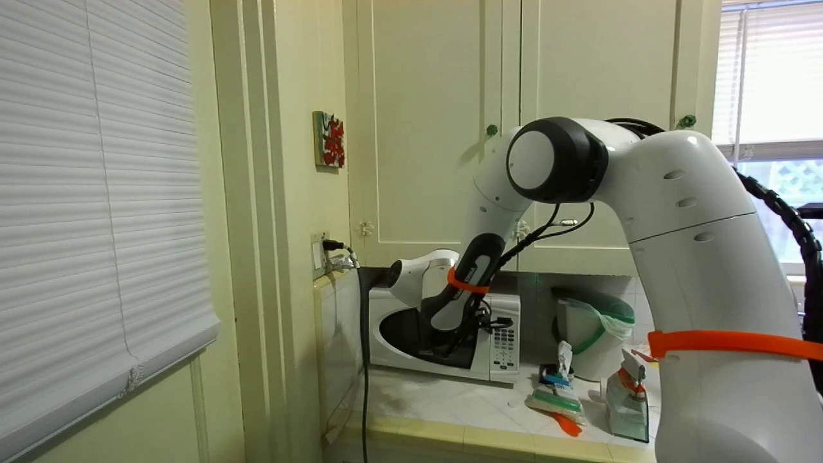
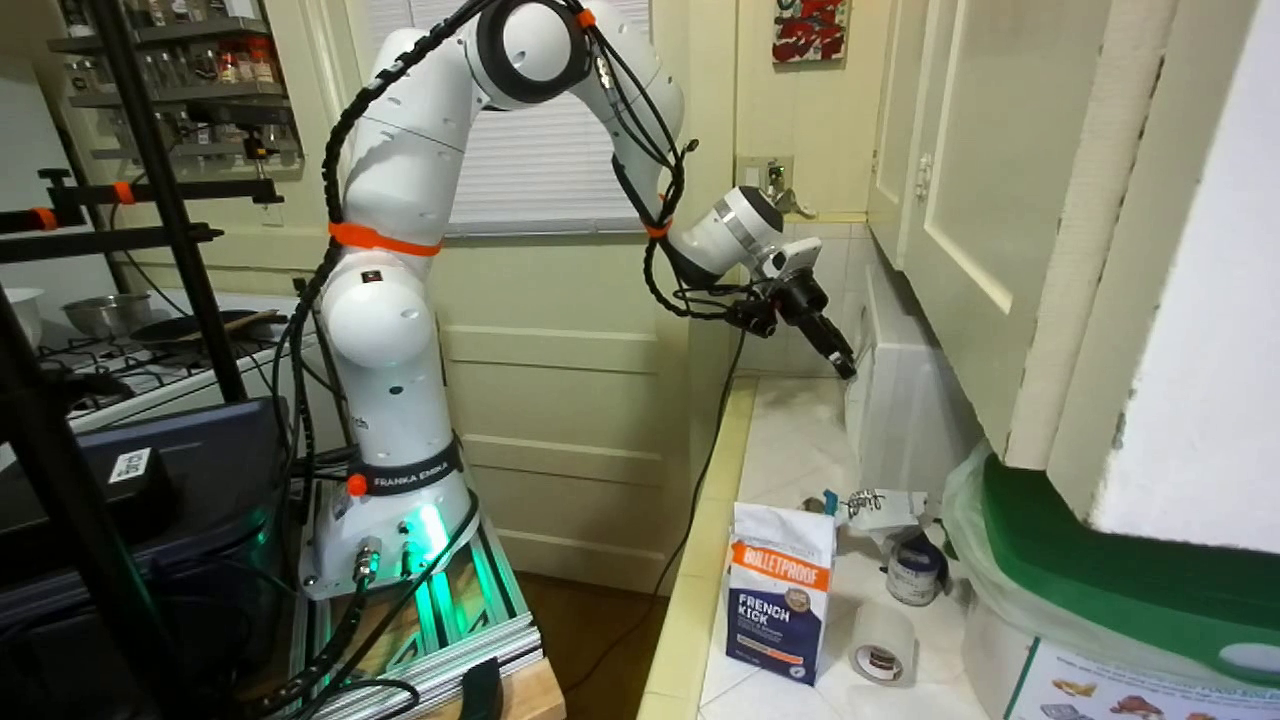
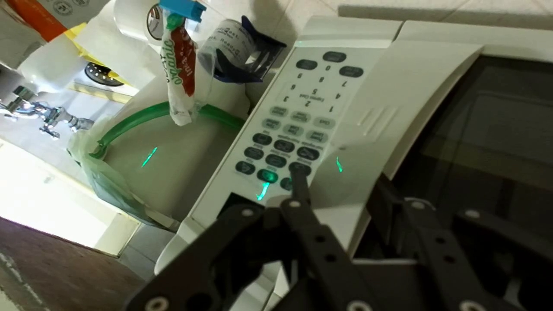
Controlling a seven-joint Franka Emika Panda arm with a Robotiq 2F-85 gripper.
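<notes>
A white microwave [image 1: 503, 370] stands on the counter, its door shut. In the wrist view its keypad [image 3: 285, 145] is left of the raised, ridged door handle [image 3: 357, 140], with the dark window [image 3: 492, 145] to the right. My gripper straddles the upper part of this handle. One finger [image 3: 299, 189] lies over the keypad's edge and the other [image 3: 386, 199] is at the window side; my gripper appears shut on the handle between them. How firmly the pads touch it is hidden. Exterior view 2 shows the fingertips right at the microwave's front.
On the counter stand a coffee bag [image 2: 777, 594], a tape roll [image 2: 882, 644], a small jar [image 2: 914, 570] and a green-lidded bin [image 1: 580, 339]. Cabinets [image 1: 432, 131] hang above the microwave. A black cord [image 1: 364, 370] runs down at the left. The counter before the microwave is mostly clear.
</notes>
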